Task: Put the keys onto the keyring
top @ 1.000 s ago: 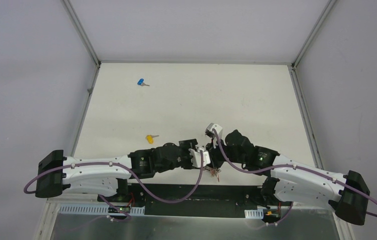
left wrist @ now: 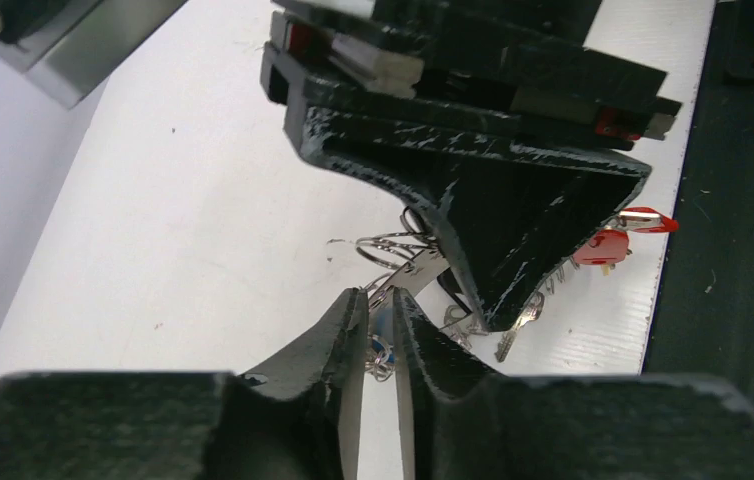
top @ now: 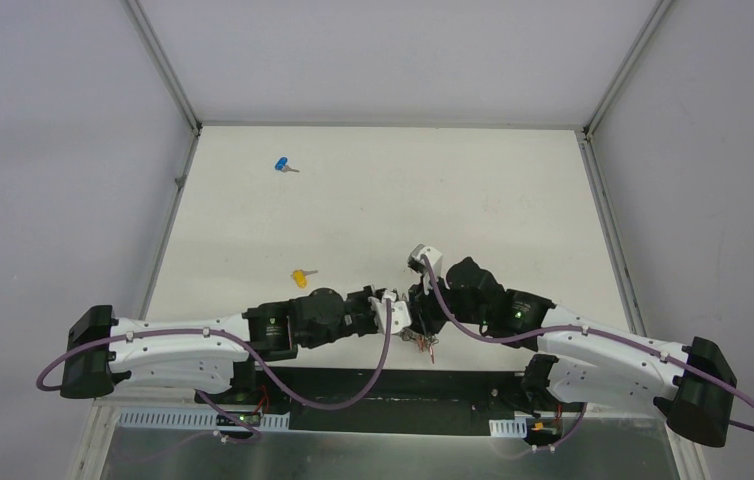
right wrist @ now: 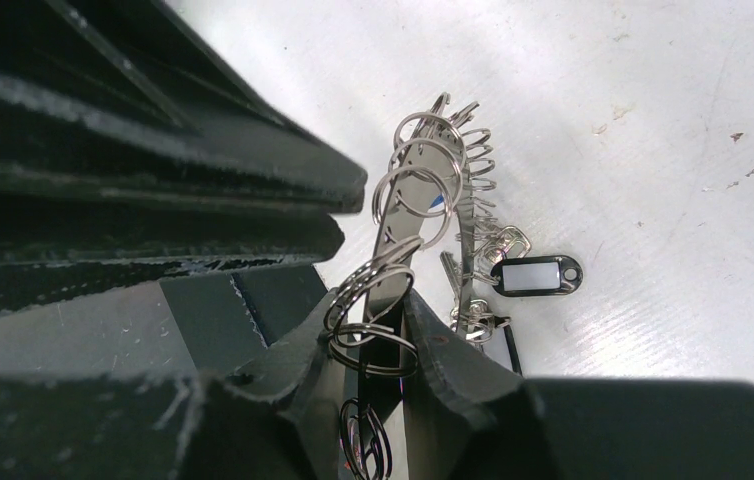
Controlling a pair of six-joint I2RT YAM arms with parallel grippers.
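Note:
My two grippers meet low in the middle of the top view, over the keyring bundle (top: 423, 340). In the left wrist view my left gripper has its fingertips close together at the metal ring strip (left wrist: 418, 268); a red tag (left wrist: 603, 248) and keys hang behind. In the right wrist view my right gripper has its fingertips round the strip with its wire rings (right wrist: 415, 185); how firmly is unclear. A black tag (right wrist: 535, 276) lies beside the strip. A blue-tagged key (top: 282, 164) and a yellow-tagged key (top: 301, 277) lie apart on the board.
The white board (top: 373, 200) is clear at the back right. Walls enclose it on three sides. A dark strip (top: 393, 400) runs along its front edge, close to both arms.
The left arm has shifted a little to the left in the top view. The right arm and hanging keys have moved only slightly.

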